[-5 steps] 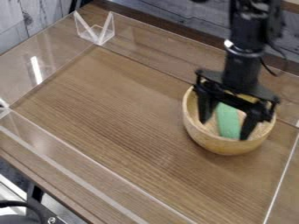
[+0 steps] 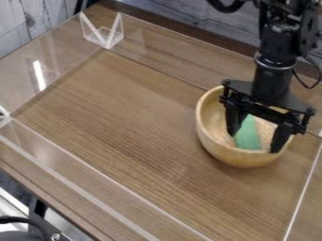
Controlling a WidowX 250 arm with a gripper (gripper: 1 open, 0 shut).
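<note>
A tan round bowl (image 2: 220, 151) sits on the right side of the wooden table, with a green object (image 2: 247, 134) lying inside it. My black gripper (image 2: 262, 132) is over the bowl, its two fingers spread open and reaching down into it, one on each side of the green object. Whether the fingertips touch it is hard to tell.
The wooden table (image 2: 120, 132) is clear on the left and in front. A clear plastic piece (image 2: 104, 30) stands at the far back left edge. Dark frame parts run along the lower left edge.
The arm was moving and blurred a second ago, slightly further left; it has settled over the bowl. Since about a second ago little differs.
</note>
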